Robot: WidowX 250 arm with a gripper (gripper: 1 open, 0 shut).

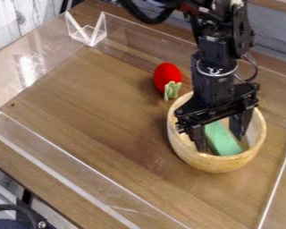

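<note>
My black gripper [217, 122] reaches down into a cream-yellow bowl [214, 161] at the right of the camera view. Its fingers are around or just over a light green object [224, 139] lying in the bowl; I cannot tell whether they touch it. A red object with a pale green leafy end [167, 76] lies on the wooden surface behind the bowl, to the left of the arm.
The wooden table [86, 116] is clear on the left and in front. Low clear walls run along its edges, and a clear holder [86, 29] stands at the back left corner.
</note>
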